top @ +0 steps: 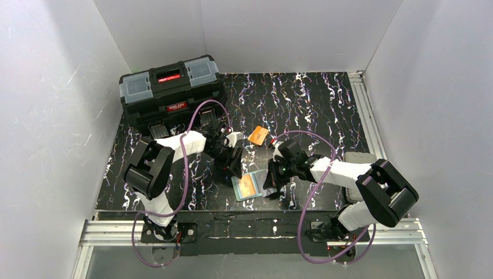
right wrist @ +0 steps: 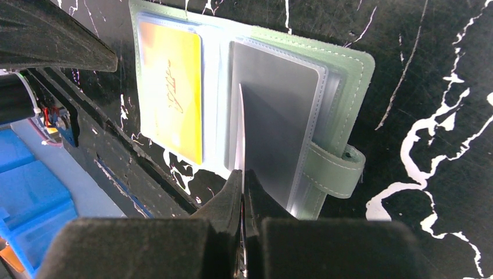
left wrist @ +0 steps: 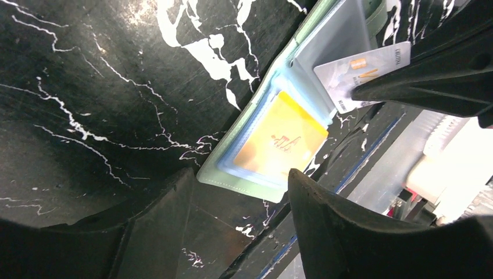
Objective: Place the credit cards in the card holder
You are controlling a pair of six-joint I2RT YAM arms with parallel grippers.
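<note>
The pale green card holder [top: 238, 196] lies unfolded near the table's front edge, an orange card [left wrist: 282, 139] in its left-hand pocket. Over its other half, a whitish bank card [left wrist: 370, 68] is gripped by my right gripper, shut on it. From the right wrist view that card stands edge-on above the grey clear sleeve [right wrist: 276, 110]; whether its lower edge touches the sleeve cannot be told. My left gripper is open, its fingers spread on either side of the holder's left corner. A second orange card [top: 258, 135] rests on the table behind.
A black toolbox [top: 170, 93] fills the back left of the table. A strap loop [right wrist: 337, 168] sticks out from the holder's right edge. The back right of the dark marbled table [top: 325, 110] is clear. Purple cables arch over both arms.
</note>
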